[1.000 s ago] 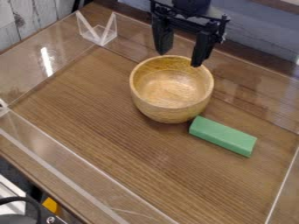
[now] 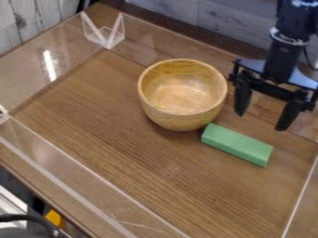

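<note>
My black gripper (image 2: 267, 106) hangs at the upper right, open, its two fingers spread above the table just right of a tan wooden bowl (image 2: 183, 93). A green rectangular block (image 2: 237, 145) lies on the table in front of the bowl's right side, below the gripper. The bowl looks empty.
A clear, angular plastic object (image 2: 104, 32) stands at the back left. The wooden table (image 2: 125, 177) has clear room to the left and front; its edge runs along the lower left.
The gripper has moved from above the bowl to the right, over the area behind the green block. The bowl and block look unmoved.
</note>
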